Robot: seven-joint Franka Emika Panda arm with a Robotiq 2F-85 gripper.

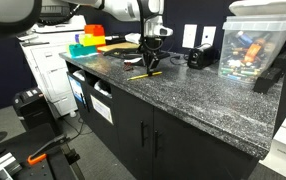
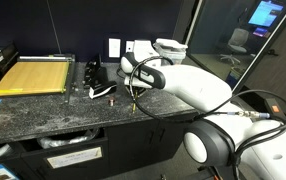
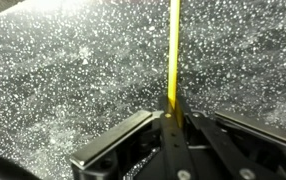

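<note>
A thin yellow stick (image 3: 173, 55) runs from the top of the wrist view down to my gripper, which is shut on it partway along. Exterior view 1 shows the stick (image 1: 141, 76) slanting out to both sides of the gripper (image 1: 148, 71), low over the dark speckled counter (image 1: 198, 96). Whether it touches the counter I cannot tell. From the other side, the stick (image 2: 134, 106) is a small yellow streak below the arm.
A clear bin (image 1: 253, 48) with a white lid stands on the counter's right part. Dark objects (image 2: 96, 78) lie near the back wall, beside a wooden board (image 2: 33, 76). Bare counter stretches along the front edge.
</note>
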